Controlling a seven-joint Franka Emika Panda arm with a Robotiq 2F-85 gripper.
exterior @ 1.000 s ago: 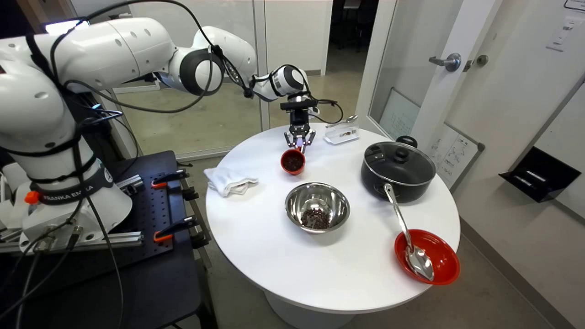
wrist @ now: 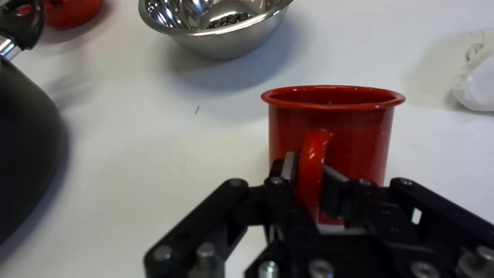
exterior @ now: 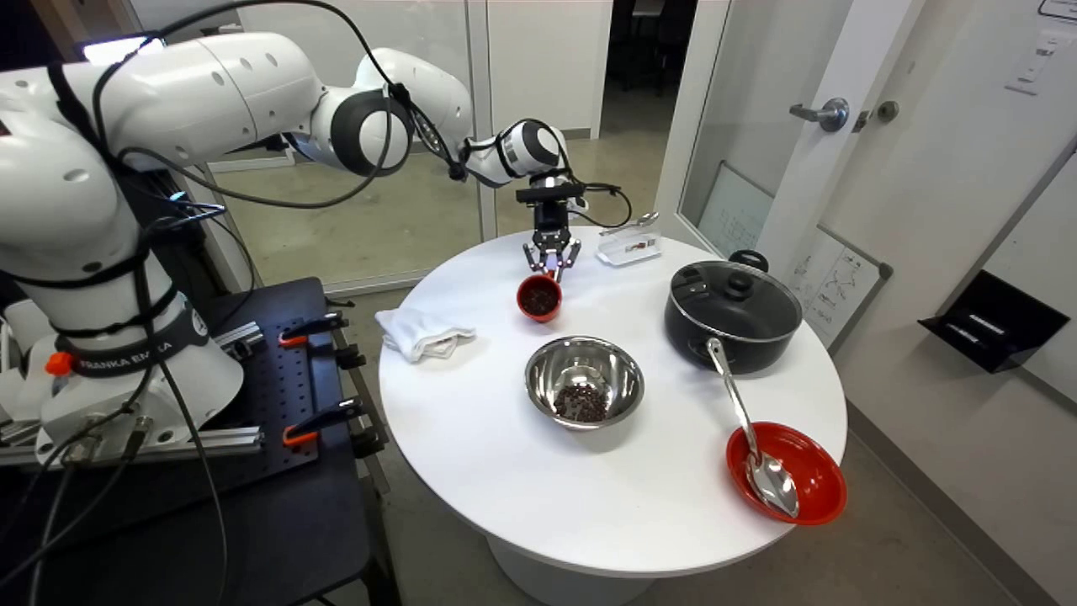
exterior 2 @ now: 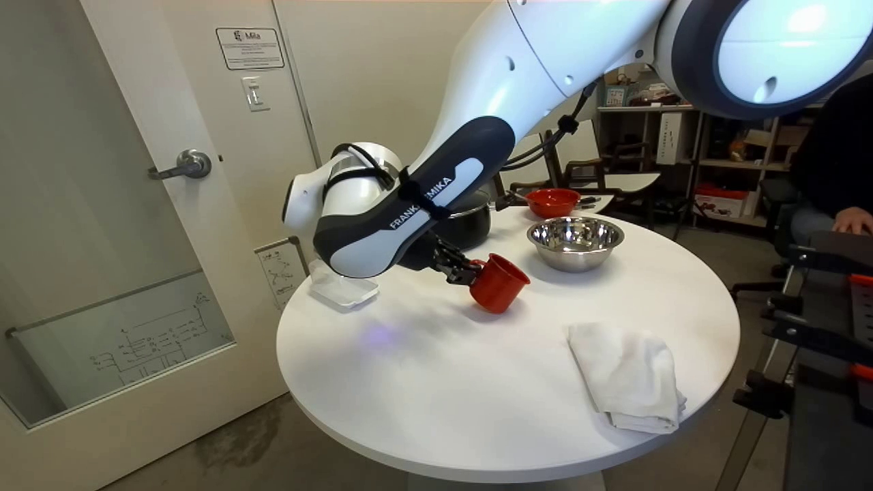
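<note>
My gripper is shut on the handle (wrist: 311, 171) of a red mug (wrist: 356, 134), one finger on each side of it. In exterior view 2 the mug (exterior 2: 497, 285) leans, its mouth tipped toward the steel bowl, and a shadow shows under it on the table. Dark contents, like beans, are visible inside the mug (exterior: 539, 297) in exterior view 1. The steel bowl (exterior: 549, 375) stands apart from the mug, with dark beans at its bottom. Whether the mug's base touches the table is hard to tell.
A black lidded pot (exterior: 707, 323) stands to one side of the bowl. A red bowl (exterior: 823, 485) holds a large spoon (exterior: 773, 483). A white cloth (exterior: 421, 332) and a clear tray (exterior: 630, 248) lie near the table's edge. Bare tabletop separates mug and bowl.
</note>
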